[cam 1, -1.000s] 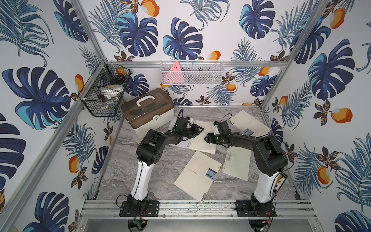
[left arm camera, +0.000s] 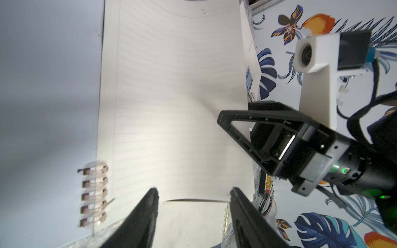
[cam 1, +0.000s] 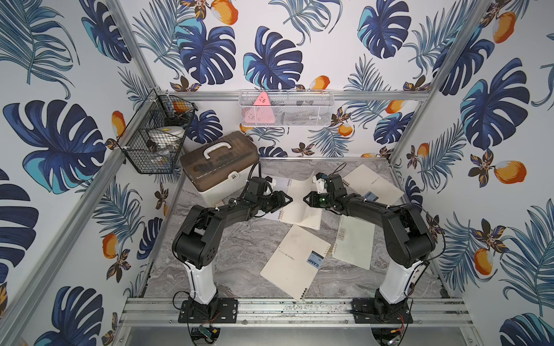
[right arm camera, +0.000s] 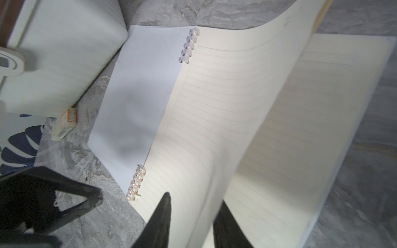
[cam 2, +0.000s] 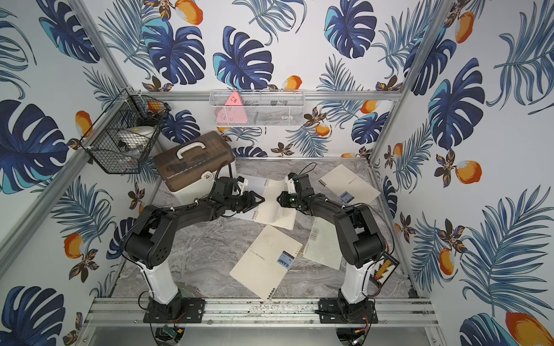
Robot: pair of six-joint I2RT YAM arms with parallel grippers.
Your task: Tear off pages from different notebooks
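Note:
An open spiral notebook [right arm camera: 132,95], bluish-white on the left and ruled cream pages on the right, lies between my grippers at the back middle. Its ruled page [left arm camera: 173,103] is lifted and curved along its right side. My left gripper stands open over it, nothing seen between its fingers. My right gripper is at the raised page's edge, the page passing between its fingers; whether it is closed on it cannot be told.
Closed notebooks lie at the front middle [cam 1: 288,259], back right [cam 1: 369,178] and right [cam 1: 352,248]. A brown-lidded box [cam 1: 219,161] stands back left, wire baskets above. The front left is clear.
My left gripper has moved back to the left. My right gripper has moved slightly up and left in the top view, and the page is bent up by it.

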